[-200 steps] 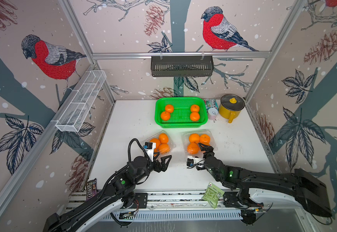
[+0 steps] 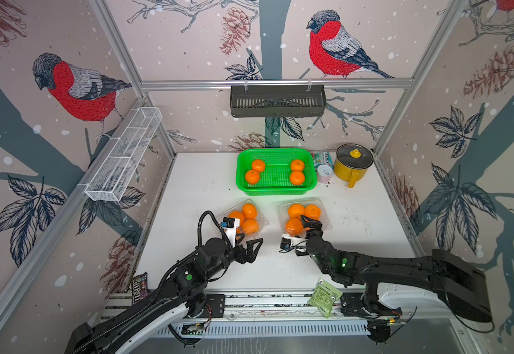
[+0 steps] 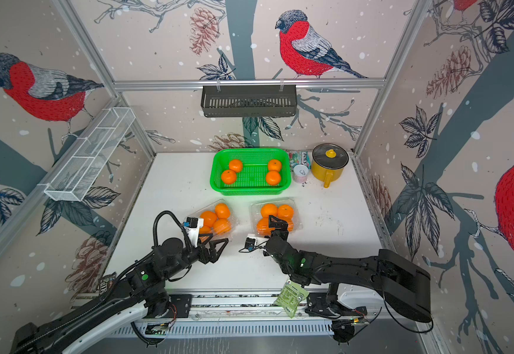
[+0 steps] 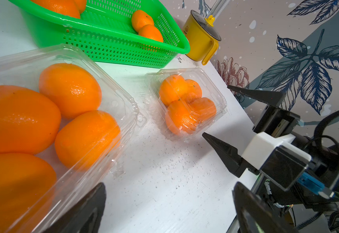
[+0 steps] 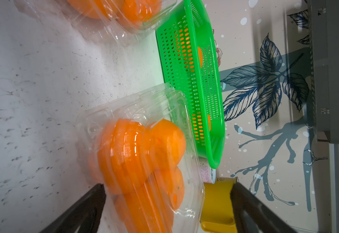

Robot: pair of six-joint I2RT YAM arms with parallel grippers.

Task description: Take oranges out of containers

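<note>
Two clear plastic containers of oranges sit on the white table: the left container (image 2: 255, 209) and the right container (image 5: 181, 101). Behind them a green basket (image 2: 276, 190) holds several oranges (image 3: 228, 177). My left gripper (image 2: 248, 247) stands open at the front side of the left container, nothing between its fingers. My right gripper (image 2: 301, 234) is open at the near edge of the right container; in the right wrist view its fingers straddle that container's near part, above or beside the oranges.
A yellow pot (image 2: 345, 171), a pink cup (image 2: 324, 173) and a packet stand at the back right. A green packet (image 2: 324, 295) lies at the front edge. The table's left and right sides are clear.
My right gripper and arm have shifted slightly leftward. The left gripper has barely moved. The oranges and containers look unchanged.
</note>
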